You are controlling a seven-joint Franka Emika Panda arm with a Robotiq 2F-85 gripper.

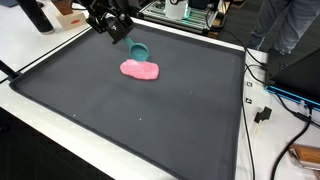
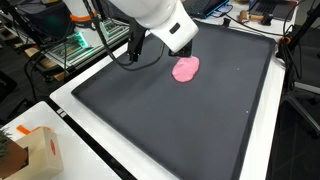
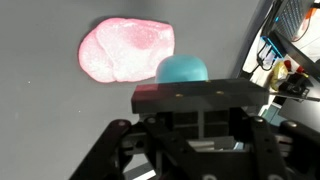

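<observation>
A teal rounded object, perhaps a spoon or scoop, is held by my gripper, which is shut on its narrower end. In the wrist view, the teal rounded end shows just beyond the gripper. A pink cloth-like piece lies on the dark table, just in front of the teal object in exterior view 1. The same pink piece sits left of the teal end in the wrist view. In exterior view 2, the white arm hides the teal object, while the pink piece shows beside it.
The dark tabletop is bare in front of and to the right of the pink piece. Cables and equipment crowd the table's far edge. A pale box stands off the table's near left corner in exterior view 2.
</observation>
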